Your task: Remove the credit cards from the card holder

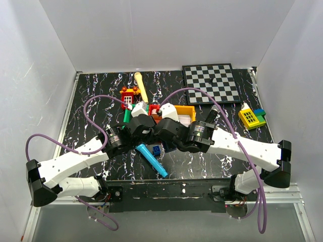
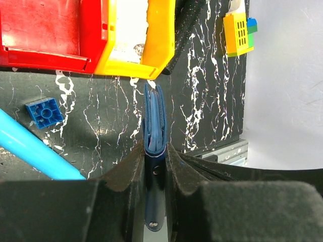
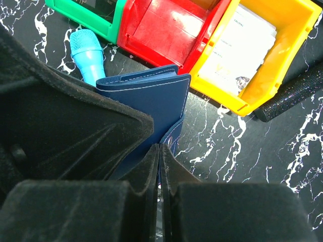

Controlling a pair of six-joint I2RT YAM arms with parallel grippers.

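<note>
A navy card holder with white stitching is held upright in the air by my left gripper, which is shut on it. In the right wrist view its broad face fills the middle, partly behind the left gripper's black body. My right gripper is at the holder's side edge with its fingertips close together; whether they grip anything is unclear. No separate card can be made out. In the top view both grippers meet over the middle of the table and hide most of the holder.
Green, red and yellow bins stand behind, the yellow holding white items. A blue toy microphone, a blue brick, a black cylinder, a chessboard and toys lie around.
</note>
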